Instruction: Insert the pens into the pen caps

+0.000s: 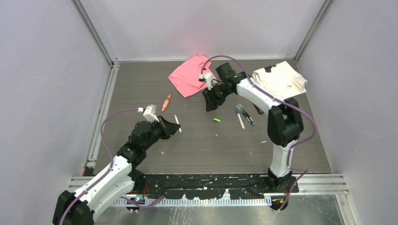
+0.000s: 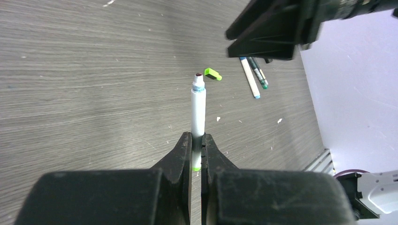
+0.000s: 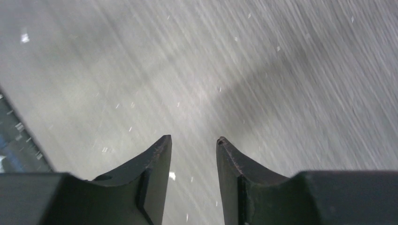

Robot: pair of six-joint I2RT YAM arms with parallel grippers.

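Observation:
My left gripper is shut on a white pen [image 2: 198, 110], held upright, a dark tip at its top and green at its lower end. A green cap [image 1: 217, 120] lies on the table to the right of it. My right gripper [image 1: 210, 104] is above the table behind the green cap, its fingers apart with nothing between them. White and dark pens [image 1: 240, 118] lie side by side to the right. An orange pen-like item [image 1: 166, 102] lies behind my left gripper.
A pink cloth [image 1: 187, 75] lies at the back middle, a cream cloth [image 1: 281, 79] at the back right. The front middle of the table [image 1: 211, 150] is clear. White walls surround it.

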